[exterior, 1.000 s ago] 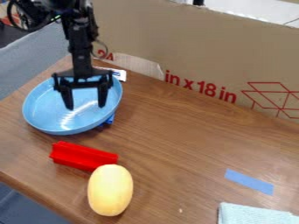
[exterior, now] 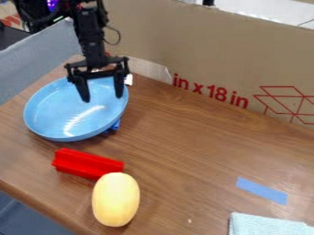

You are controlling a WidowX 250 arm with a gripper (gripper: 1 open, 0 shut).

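My black gripper [exterior: 101, 86] hangs over the blue plate [exterior: 55, 119] at the upper left, its two fingers spread apart and pointing down, with nothing visible between them. The plate lies on the wooden table [exterior: 185, 156]. In front of it lie a red elongated block [exterior: 86, 164] and a yellow oval object [exterior: 116, 199], apart from the gripper.
A blue item [exterior: 113, 128] is partly hidden by the plate's right side. A pale cloth [exterior: 267, 227] lies at the near right, beside a blue tape strip [exterior: 262, 191]. Cardboard [exterior: 227, 64] walls the back. The table's middle and right are mostly clear.
The gripper has risen from lower in the plate to higher over it. The objects on the table have not visibly moved.
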